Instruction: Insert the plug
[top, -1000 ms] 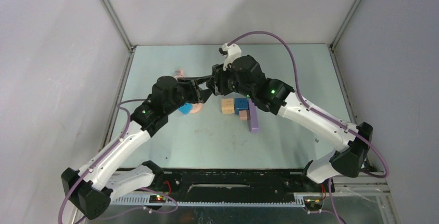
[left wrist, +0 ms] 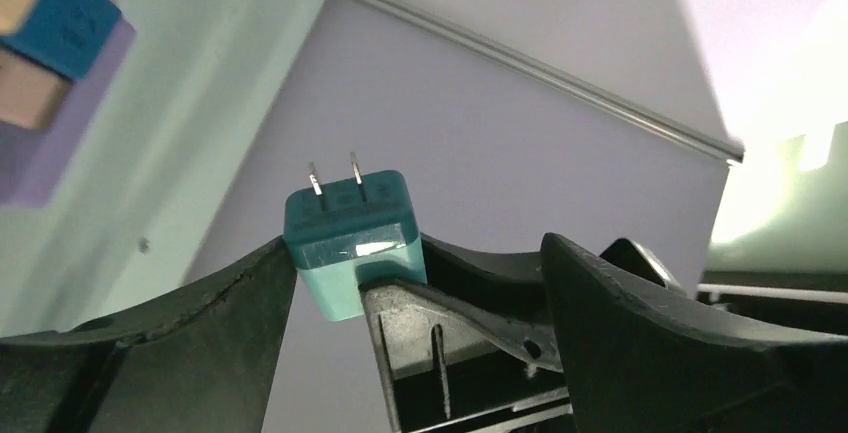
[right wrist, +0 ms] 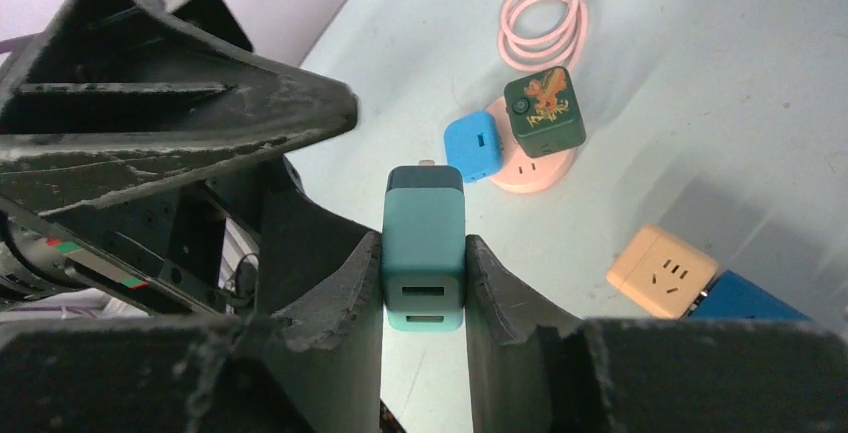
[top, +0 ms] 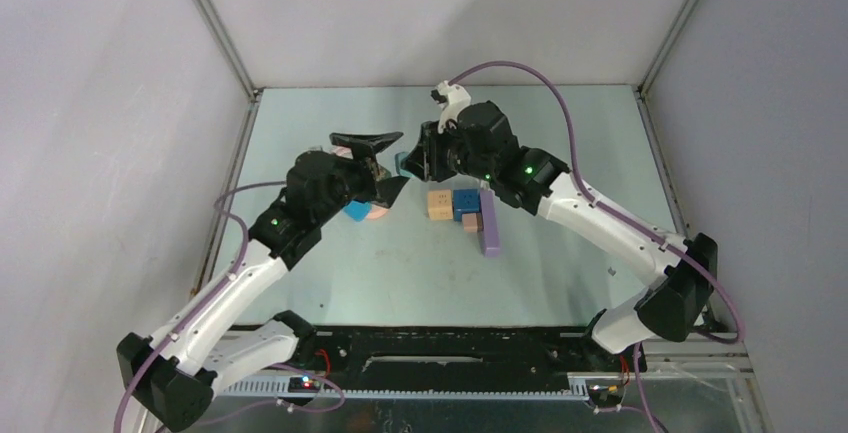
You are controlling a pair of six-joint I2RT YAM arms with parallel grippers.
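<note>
A teal plug with two prongs, seen pointing upward in the left wrist view point(left wrist: 355, 263), is held in my right gripper, its fingers on either side of it. My left gripper stands open facing it, with the plug near its fingertips but not clamped. In the right wrist view a pink round socket point(right wrist: 530, 175) lies on the table with a blue block point(right wrist: 473, 145) and a dark green cube point(right wrist: 545, 113) at it.
A beige socket block point(right wrist: 660, 271) and a blue block point(right wrist: 748, 303) sit centrally, beside a purple bar point(top: 490, 228) and a small brown block point(top: 470, 223). A coiled pink cable point(right wrist: 545, 48) lies behind the round socket. The table's front is clear.
My left gripper has drawn back to the left and turned, parting from the right gripper and exposing the teal plug. The right gripper has shifted slightly right.
</note>
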